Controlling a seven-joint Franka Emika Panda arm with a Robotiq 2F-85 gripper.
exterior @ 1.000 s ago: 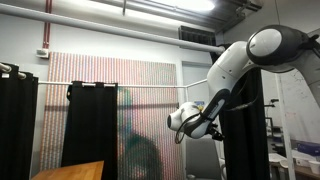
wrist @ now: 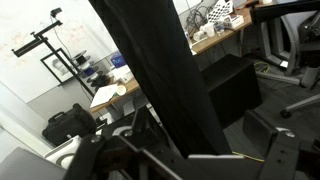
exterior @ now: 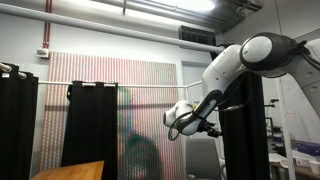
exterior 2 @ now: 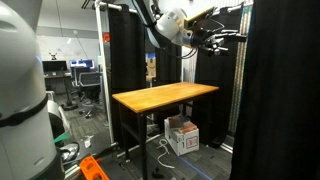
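My gripper is open, with its two dark fingers (wrist: 143, 126) wide apart and nothing held between them. Beyond that gap, the wrist view shows a black curtain (wrist: 165, 60) and the floor. In the second exterior view the gripper (exterior 2: 230, 42) is up in the air, above and past the far right part of a wooden table (exterior 2: 165, 96). Only a corner of this tabletop (exterior: 75, 172) shows in the first exterior view, low and left, well away from the arm. The bare tabletop carries no objects that I can see.
Black curtains (exterior 2: 278, 90) hang close to the arm's side. Under the table sits a white box (exterior 2: 182, 135) with things in it. An orange object (exterior 2: 94, 169) lies near the arm's base. A cluttered desk (wrist: 205, 43) stands beyond the curtain.
The arm has shifted slightly, its upper joint a little lower and its wrist a little to the left in the first exterior view. The table and curtains are unchanged.
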